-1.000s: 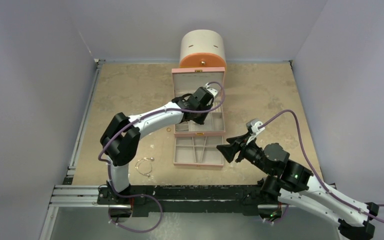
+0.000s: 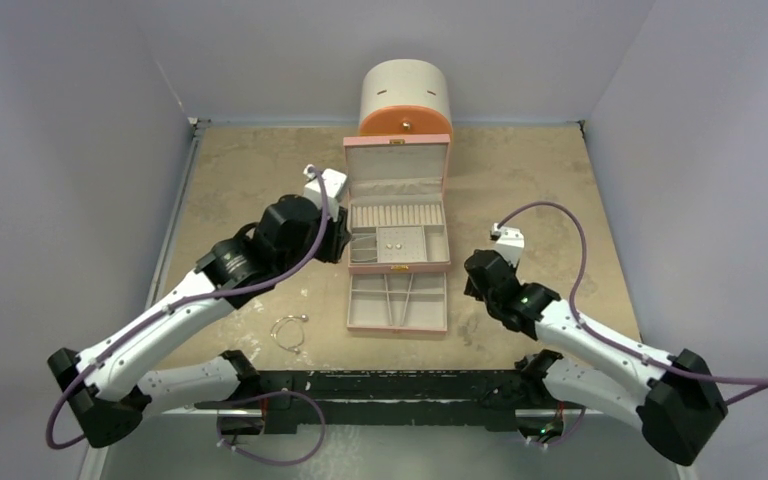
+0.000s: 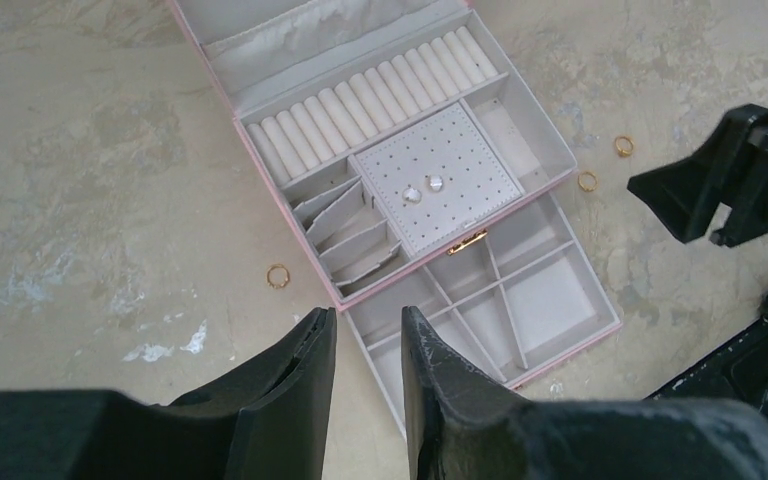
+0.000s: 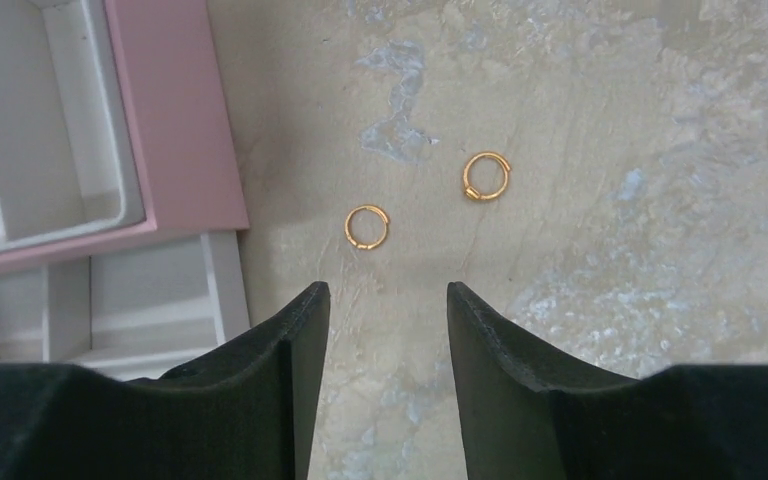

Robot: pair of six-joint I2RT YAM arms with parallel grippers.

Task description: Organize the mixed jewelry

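Observation:
The pink jewelry box stands open at the table's middle, its divided drawer pulled out in front. Two small shiny earrings sit on its perforated pad; the ring rolls hold nothing visible. Left of the box lies a gold ring. On the right side, two more gold rings, the nearer ring and the farther ring, lie flat on the table. My left gripper hangs beside the box's left side, open and empty. My right gripper is over the table near the two rings, open and empty.
Silvery bangles lie on the table's front left. Behind the box stands a cream and orange round container. The far right of the table is clear, as is the far left. The raised lid rises at the box's back.
My left arm has swung left and up, away from over the box. The right gripper has turned from pointing at the drawer to facing down over the table beside the box.

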